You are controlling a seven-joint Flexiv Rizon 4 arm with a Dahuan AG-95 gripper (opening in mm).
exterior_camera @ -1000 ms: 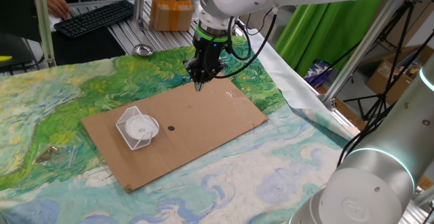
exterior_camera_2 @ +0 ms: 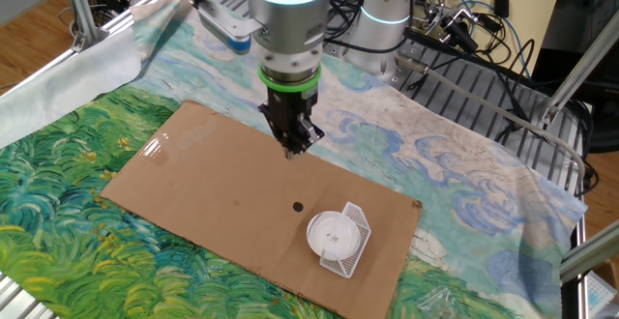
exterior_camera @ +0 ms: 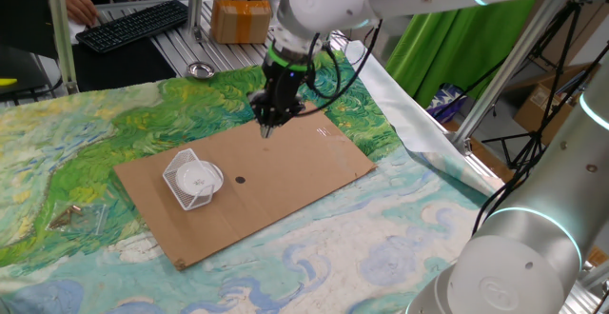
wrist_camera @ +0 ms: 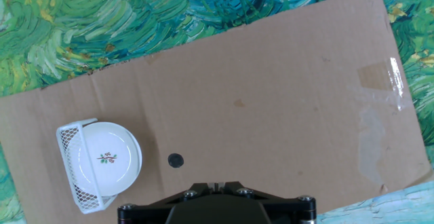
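Observation:
A white mesh rack (wrist_camera: 71, 161) stands on the brown cardboard with a round white plate (wrist_camera: 112, 173) leaning in it. The plate has a small leaf-and-berry print at its centre; a doubled rim hints at another beneath, but I cannot tell. My gripper (exterior_camera: 266, 133) hangs above the cardboard, apart from the rack and plate. From the wrist camera, the gripper shows at the bottom edge with its fingertips together and nothing visible between them. In exterior view 2 the gripper (exterior_camera_2: 290, 152) is up and to the left of the plate (exterior_camera_2: 332, 235).
The cardboard sheet (wrist_camera: 271, 108) is mostly bare, apart from a flat black dot (wrist_camera: 175, 160) beside the plate. A small clear bag (exterior_camera: 78, 219) lies on the painted cloth. Behind are a metal bowl (exterior_camera: 201, 69), a box (exterior_camera: 240, 19) and a keyboard (exterior_camera: 131, 26).
In exterior view 1 my gripper has shifted slightly left and down over the last second. The rack and plate have stayed put.

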